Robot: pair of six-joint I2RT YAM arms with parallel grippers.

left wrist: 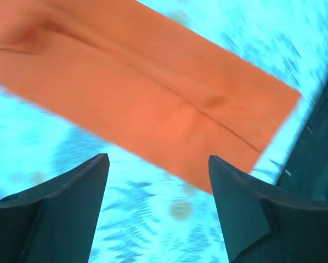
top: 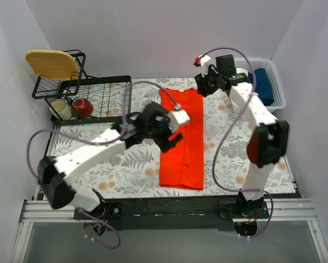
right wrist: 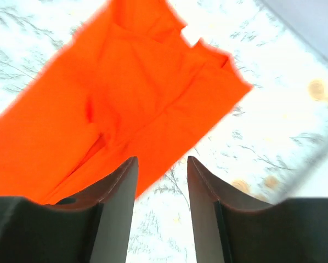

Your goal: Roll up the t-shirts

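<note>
An orange-red t-shirt lies folded into a long narrow strip in the middle of the table. In the top view my left gripper is blurred above the strip's left side. Its wrist view shows the fingers parted over the cloth, nothing between them. My right gripper is above the strip's far right corner. In its wrist view the fingers stand part open near the shirt's edge, and they hold no cloth.
A white basket at the back right holds a rolled white cloth and a navy cloth. A black dish rack with mugs stands at the back left. Patterned table on both sides of the shirt is clear.
</note>
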